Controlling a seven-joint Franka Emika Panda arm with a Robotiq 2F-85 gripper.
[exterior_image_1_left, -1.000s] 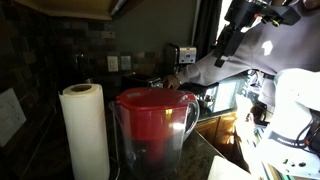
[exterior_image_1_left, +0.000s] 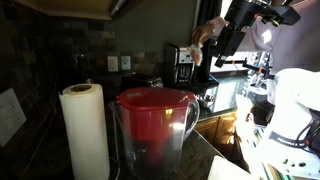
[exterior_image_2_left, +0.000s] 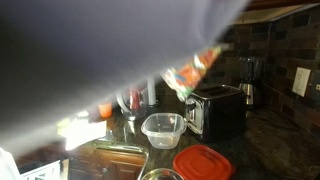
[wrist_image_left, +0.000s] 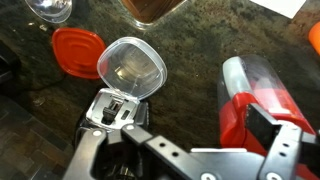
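Observation:
My gripper is open in the wrist view, its two fingers far apart with no object seen held between them. Below it on the dark counter are a clear plastic container (wrist_image_left: 133, 65) and a red lid (wrist_image_left: 78, 52). A red and clear vessel (wrist_image_left: 262, 92) lies by the right finger. In the second exterior view, the clear container (exterior_image_2_left: 163, 128) stands next to the red lid (exterior_image_2_left: 203, 163), and a colourful packet (exterior_image_2_left: 192, 72) hangs above them. A large grey blur hides much of that view.
A chrome toaster (exterior_image_2_left: 218, 112) stands behind the container. Seen from the first exterior view, a paper towel roll (exterior_image_1_left: 86, 132) and a red-lidded pitcher (exterior_image_1_left: 153, 125) occupy the near counter. A person's hand (exterior_image_1_left: 207, 32) is close to my arm.
The person's grey-sleeved arm has lifted from low near the toaster to up beside my gripper. My arm, the pitcher and the paper towel roll look unmoved.

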